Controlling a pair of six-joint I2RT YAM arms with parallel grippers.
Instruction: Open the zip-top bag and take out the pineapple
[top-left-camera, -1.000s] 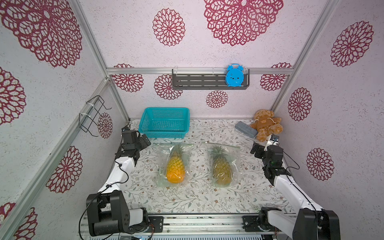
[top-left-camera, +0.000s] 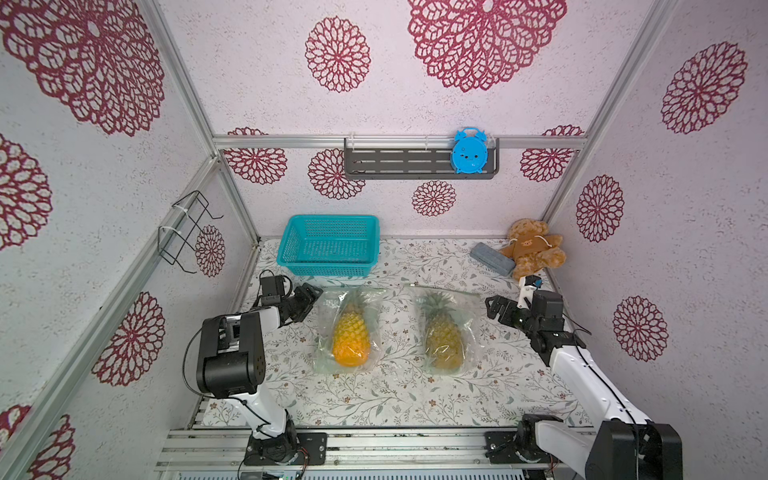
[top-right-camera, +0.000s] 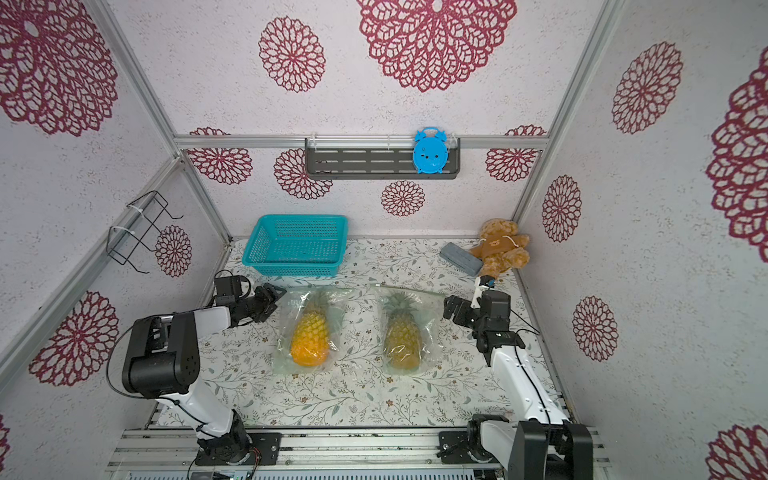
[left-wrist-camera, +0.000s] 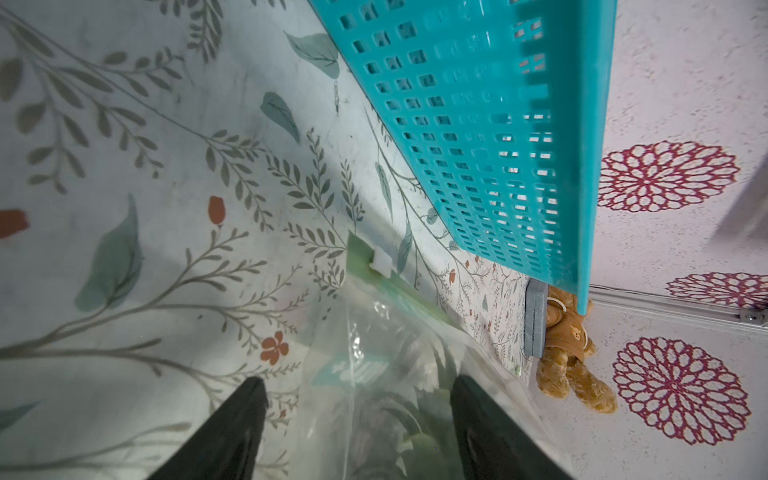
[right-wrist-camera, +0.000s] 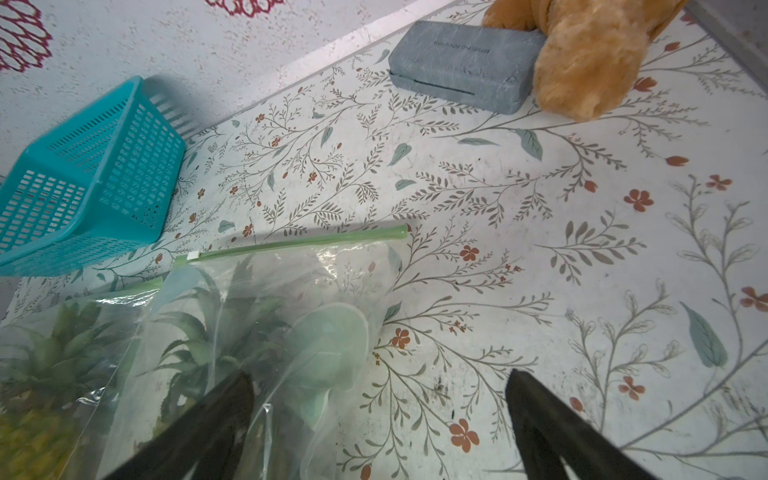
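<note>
Two clear zip-top bags lie flat on the patterned table: the left bag holds a yellow pineapple (top-left-camera: 350, 340), the right a duller pineapple (top-left-camera: 444, 340). My left gripper (top-left-camera: 306, 297) is beside the left bag's top corner; in the left wrist view its fingers part around that bag's zipper end (left-wrist-camera: 376, 272), with no grip visible. My right gripper (top-left-camera: 502, 308) stands open to the right of the right bag, over bare table, nothing between its fingers.
A teal basket (top-left-camera: 328, 264) sits at the back left. A grey-blue case (top-left-camera: 492, 257) and a brown teddy bear (top-left-camera: 529, 236) lie at the back right. A shelf with a blue clock (top-left-camera: 469, 150) hangs on the back wall. The front table is clear.
My left gripper has moved right and down toward the left bag's top corner, its arm turning. The right gripper has moved slightly left.
</note>
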